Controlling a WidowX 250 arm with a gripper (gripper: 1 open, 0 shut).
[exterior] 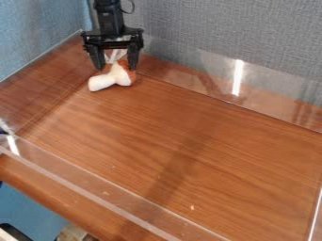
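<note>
My black gripper (pixel 116 64) hangs at the back left of the wooden surface, its two fingers apart, open. Just under and between them lies a pale, soft-looking object with a rounded white end (pixel 104 82) pointing toward the front left and an orange patch near the fingers. Whether the fingertips touch it I cannot tell.
The wooden surface (pixel 189 151) is clear across the middle and right. A low transparent wall (pixel 265 99) runs along the back, with grey and blue padded walls behind. Small items at the bottom left edge are too cropped to tell.
</note>
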